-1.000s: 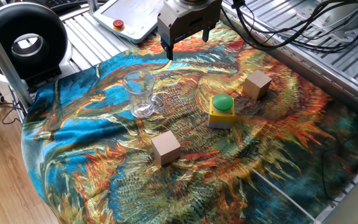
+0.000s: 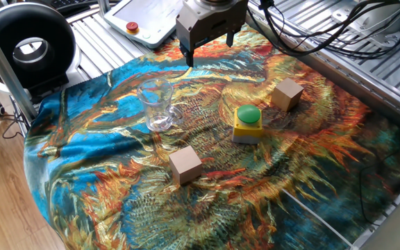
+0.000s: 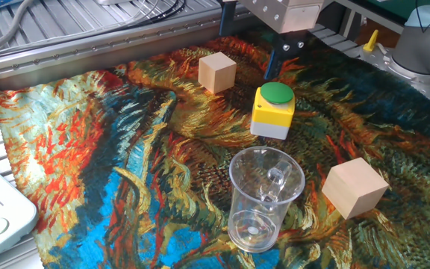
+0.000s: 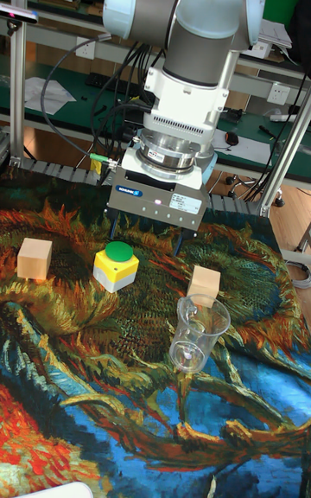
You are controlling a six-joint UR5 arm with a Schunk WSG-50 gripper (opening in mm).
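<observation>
My gripper (image 2: 210,50) hangs above the cloth, fingers wide apart and nothing between them; its open fingers also show in exterior view 3. A clear cup with a handle (image 2: 157,107) stands upright on the cloth. To its right in exterior view 1 is a yellow and grey box with a green push button (image 2: 248,115) on top. One wooden cube (image 2: 185,165) lies nearer the front, below the cup in that view. The other wooden cube (image 2: 287,94) sits beyond the button box, to its right. The gripper is apart from all of these.
A patterned, colourful cloth (image 2: 103,173) covers the table. A tablet-like panel with a red knob (image 2: 132,28) lies at the back left. Loose black cables (image 2: 311,52) hang at the upper right. The cloth's front left is clear.
</observation>
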